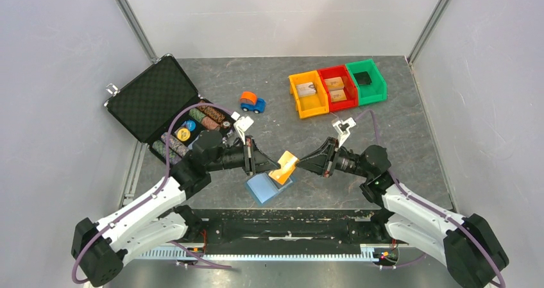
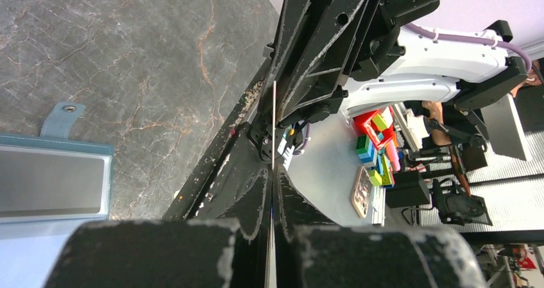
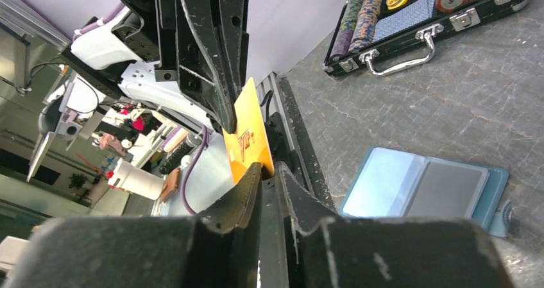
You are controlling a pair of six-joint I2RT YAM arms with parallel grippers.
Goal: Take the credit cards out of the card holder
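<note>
A yellow-orange card (image 1: pixel 285 165) with red print is held up between the two arms. My left gripper (image 1: pixel 278 167) is shut on one side of it; in the left wrist view the card (image 2: pixel 274 121) shows only as a thin edge rising from the fingertips. At the card's other side is my right gripper (image 1: pixel 299 165). In the right wrist view its fingertips (image 3: pixel 256 172) stand slightly apart beside the lower end of the card (image 3: pixel 250 140). The blue card holder (image 1: pixel 262 189) lies opened flat below, its clear pocket (image 3: pixel 442 188) and snap strap (image 2: pixel 61 118) showing.
Yellow (image 1: pixel 313 111), red (image 1: pixel 347 102) and green bins (image 1: pixel 375 97) stand at the back; small boxes sit in the yellow and red ones. An open chip case (image 1: pixel 154 99) is at back left, a toy car (image 1: pixel 255 106) near it. Floor between case and bins is mostly clear.
</note>
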